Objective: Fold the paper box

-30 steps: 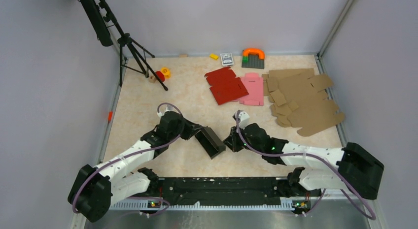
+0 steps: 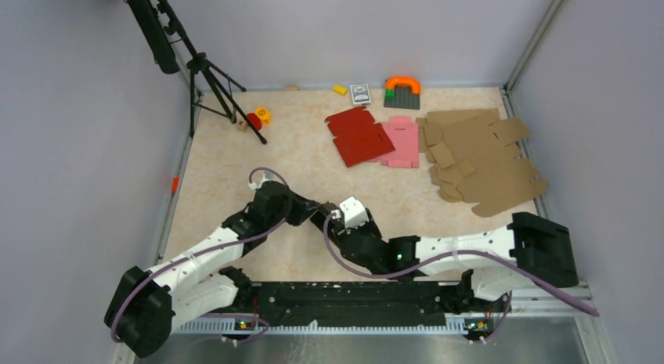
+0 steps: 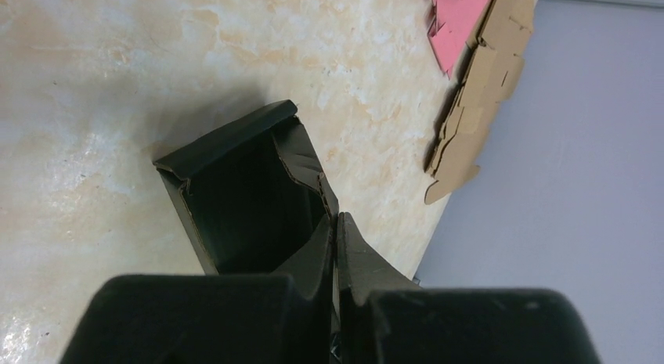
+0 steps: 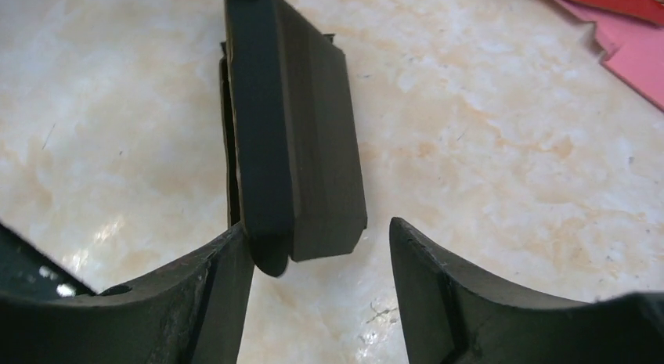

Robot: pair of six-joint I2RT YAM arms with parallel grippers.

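Note:
A black paper box (image 3: pixel 243 200) lies open on the table. In the left wrist view my left gripper is shut, its tips at the edge of a raised side flap; whether the flap is between them is unclear. My right gripper is part open in the right wrist view, its fingers at the near end of the box (image 4: pixel 317 145), one beside the end flap and the other out over bare table. In the top view both grippers meet over the box and largely hide it.
Red sheets (image 2: pixel 362 145), pink sheets (image 2: pixel 403 145) and flat cardboard pieces (image 2: pixel 481 168) lie at the back and right. A black tripod (image 2: pixel 200 63) stands at the back left. The table left of the box is clear.
My right arm has swung left from beside the box to over it, hiding much of it in the top view. The left arm has barely moved.

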